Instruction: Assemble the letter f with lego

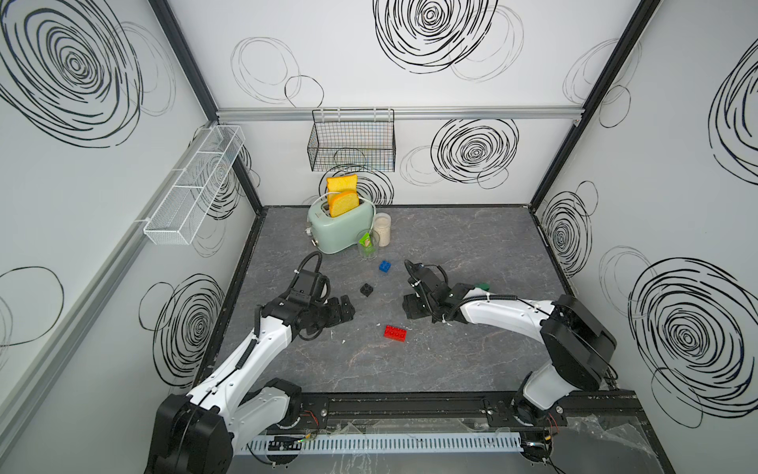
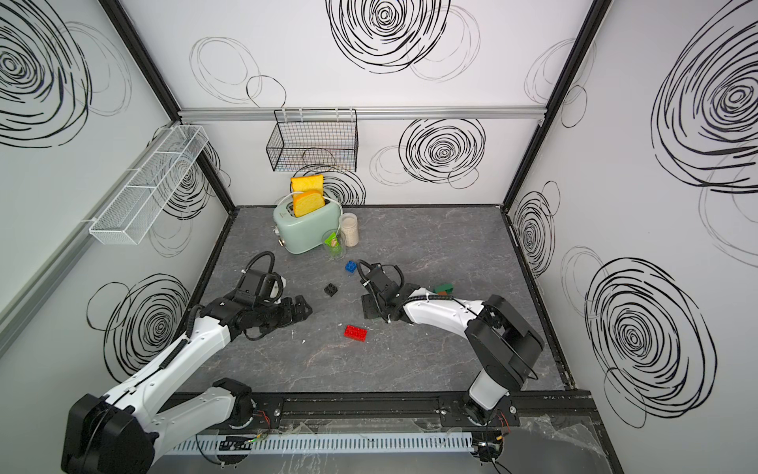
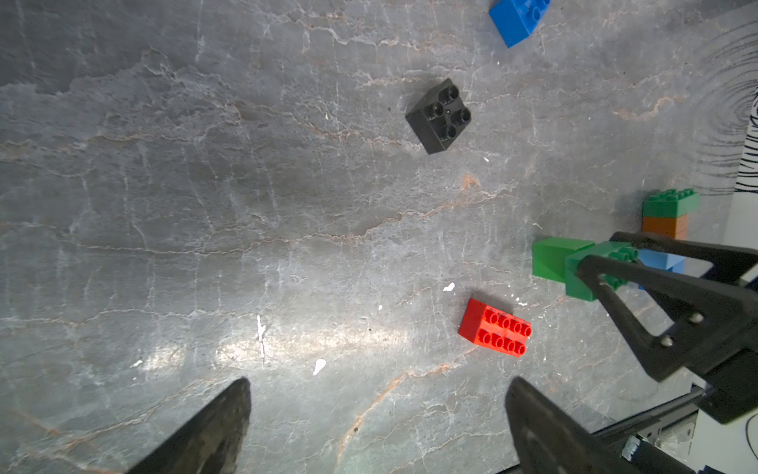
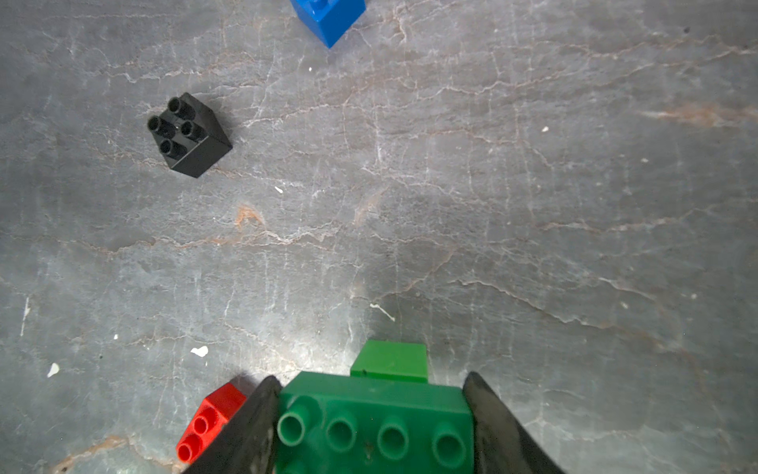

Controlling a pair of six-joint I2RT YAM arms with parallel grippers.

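My right gripper is shut on a dark green brick [image 4: 371,395], its studs towards the camera. A lighter green brick [image 3: 552,256] adjoins the dark one on the side away from its studs; from here it looks joined to it. Over the left part of the table, my left gripper stands open and empty, its fingers well apart. Between the arms lie a red brick [image 1: 395,333], a small black brick [image 1: 366,290] and a blue brick [image 1: 384,266], all apart from each other and from the grippers.
Past the right gripper stand a green-on-orange stack [image 3: 667,213] and some blue bricks [image 3: 665,259], partly hidden by it. At the back are a toaster [image 1: 341,225] with yellow slices, a beige cup [image 1: 382,229] and a clear glass [image 1: 368,244]. Open table lies around the loose bricks.
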